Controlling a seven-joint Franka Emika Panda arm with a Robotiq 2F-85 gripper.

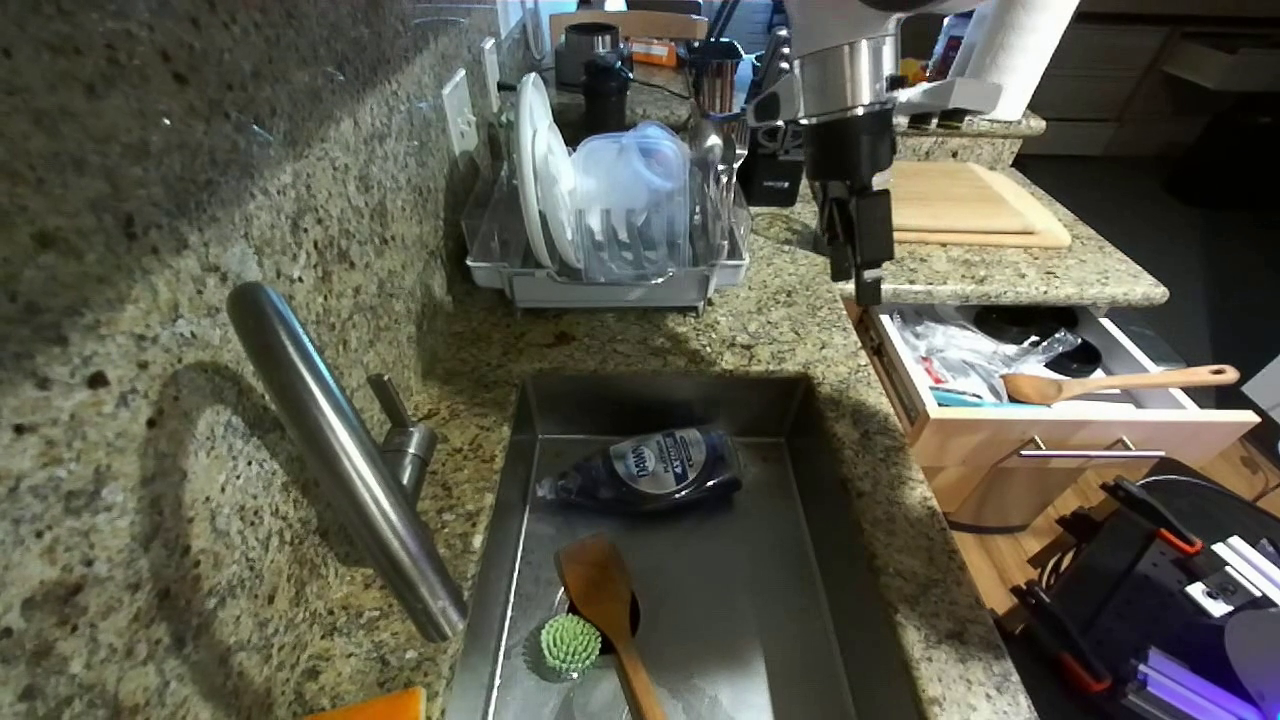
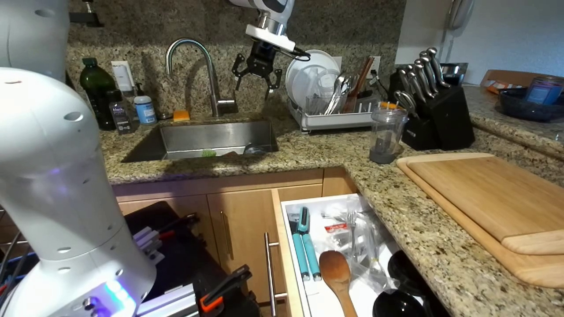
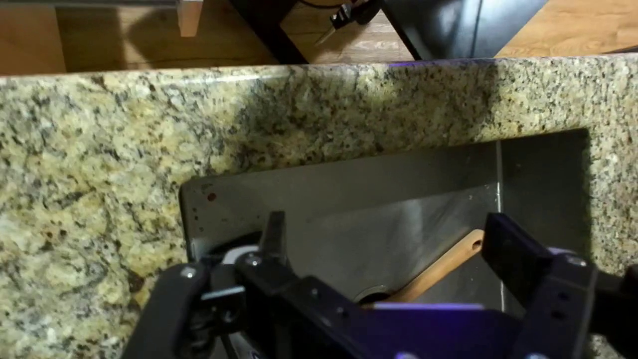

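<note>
My gripper (image 2: 254, 94) hangs in the air above the counter by the sink, its fingers spread wide with nothing between them. In the wrist view the open fingers (image 3: 273, 238) frame the sink from above. Inside the sink (image 1: 768, 576) a dark blue Dawn soap bottle (image 1: 654, 468) lies on its side toward the dish rack end. A wooden spoon (image 1: 600, 588) rests across the drain, and a green scrub brush (image 1: 569, 646) is beside it. Only the spoon's handle (image 3: 448, 263) shows clearly in the wrist view. Another wooden spoon (image 2: 336, 272) lies in the open drawer (image 2: 317, 304).
A faucet (image 1: 342, 456) arches at the wall side of the sink. The dish rack (image 2: 338, 121) holds plates and utensils. A clear cup (image 2: 387, 134), a knife block (image 2: 441, 119) and cutting boards (image 2: 491, 195) stand to its right. An orange sponge (image 2: 181, 115) sits behind the sink.
</note>
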